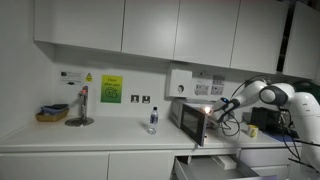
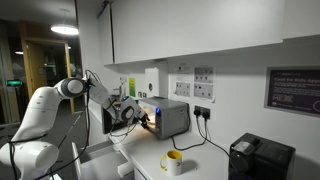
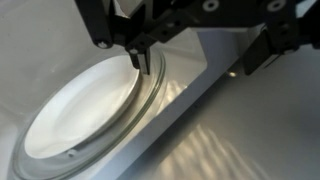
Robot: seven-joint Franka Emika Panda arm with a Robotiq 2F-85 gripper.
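A white plate or shallow dish [image 3: 80, 105] lies on a clear round glass turntable [image 3: 160, 92] in the wrist view. My gripper is open, its dark fingers wide apart; the left one hangs over the dish's right rim. I cannot tell whether that finger touches the rim. The microwave [image 2: 171, 118] stands on the counter, its open dark door [image 1: 194, 123] jutting forward in exterior view 1. My gripper reaches into its front in both exterior views, with its fingertips hidden there.
A yellow-white mug [image 2: 174, 161] stands on the counter, with a black appliance [image 2: 260, 158] farther right. A drawer [image 1: 215, 168] is pulled out below the microwave. A bottle [image 1: 153, 121] stands left; the counter beyond it is mostly clear.
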